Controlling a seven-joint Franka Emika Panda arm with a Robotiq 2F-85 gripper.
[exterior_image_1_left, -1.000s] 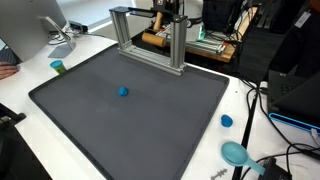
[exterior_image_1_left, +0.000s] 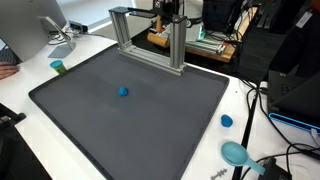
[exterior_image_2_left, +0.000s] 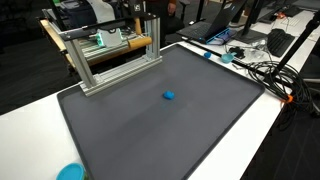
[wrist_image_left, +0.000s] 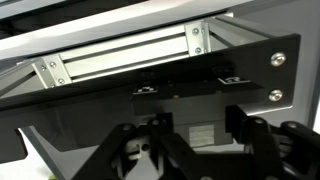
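In the wrist view my gripper is right up against a black metal crossbar (wrist_image_left: 100, 97) of the rack. Its dark fingers are shut on a dark piece (wrist_image_left: 180, 103) in front of the bar; the shade hides what that piece is. A rack (exterior_image_1_left: 150, 54) of pale metal profiles stands at the far edge of the mat in exterior view 1. By its crossbar hangs an orange, wood-coloured cylinder (exterior_image_1_left: 157, 40), which looks like a mallet head. The same cylinder (exterior_image_2_left: 138, 43) shows near the rack in exterior view 2. The gripper is hard to make out there.
A dark grey mat (exterior_image_1_left: 130, 110) covers much of the table, bare but for a small blue object (exterior_image_1_left: 123, 91). Off the mat are a green-rimmed cup (exterior_image_1_left: 58, 67), a blue piece (exterior_image_1_left: 227, 121), a teal ladle-like item (exterior_image_1_left: 238, 155) and cables.
The orange cylinder by the rack has shifted slightly to the right since a second ago.
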